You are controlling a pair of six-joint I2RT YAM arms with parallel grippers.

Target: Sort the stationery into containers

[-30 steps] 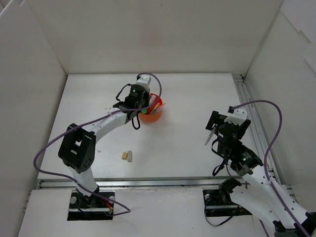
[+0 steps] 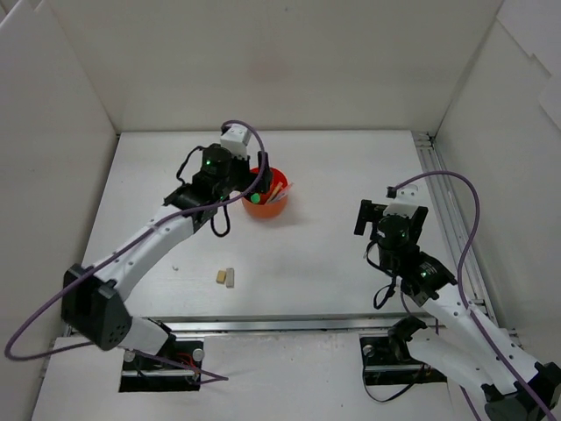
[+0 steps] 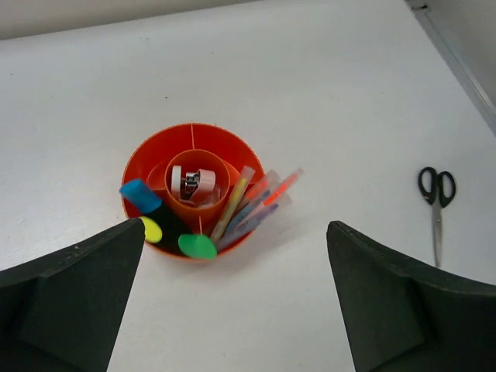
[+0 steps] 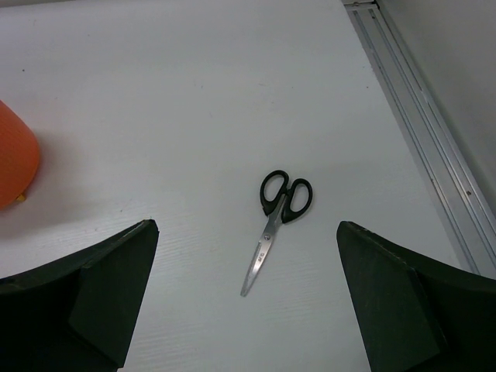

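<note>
An orange-red round container (image 3: 147, 147) stands on the table with an inner cup holding a small white item (image 3: 194, 186). Markers with blue, yellow and green ends, such as the green one (image 3: 197, 246), and several thin pens (image 3: 263, 198) lean in its outer ring. My left gripper is open above and in front of the container, nothing between its fingers. Black-handled scissors (image 4: 275, 221) lie flat on the table. Over them my right gripper hovers open and empty. In the top view the right arm hides the scissors.
Two small blocks, one tan (image 2: 221, 276) and one grey (image 2: 230, 277), lie near the table's front, left of the middle. A metal rail (image 4: 418, 132) runs along the right edge. Bare table separates the container from the scissors.
The left arm has risen and drawn back to the left from the container. My right gripper has shifted slightly left, and the scissors blade that showed beside it is now hidden in the top view.
</note>
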